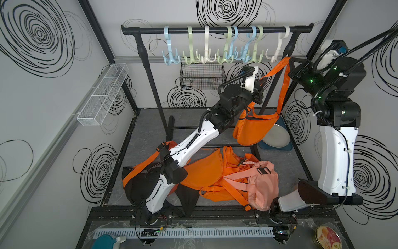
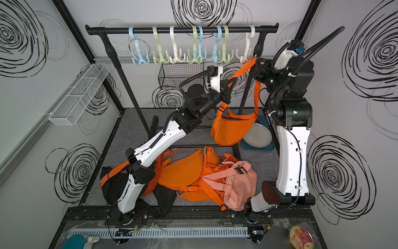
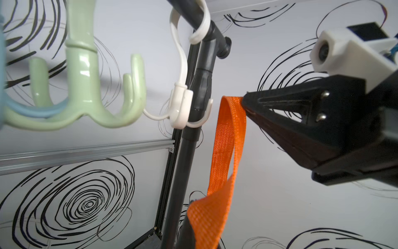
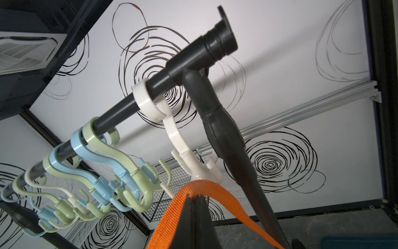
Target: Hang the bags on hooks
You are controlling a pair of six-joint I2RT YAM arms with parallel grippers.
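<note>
An orange bag (image 1: 255, 128) hangs in the air below the rail, its strap (image 3: 228, 157) raised by my right gripper (image 1: 292, 66), which is shut on the strap at its tips, just right of and in front of the end white hook (image 4: 182, 145). My left gripper (image 1: 257, 89) is lower and to the left, shut on the strap.
The rail (image 1: 178, 30) carries several green, blue and white hooks. Orange, black and pink bags (image 1: 261, 186) lie on the floor, with a plate (image 1: 275, 137) at right. A wire basket (image 1: 202, 75) is on the back wall.
</note>
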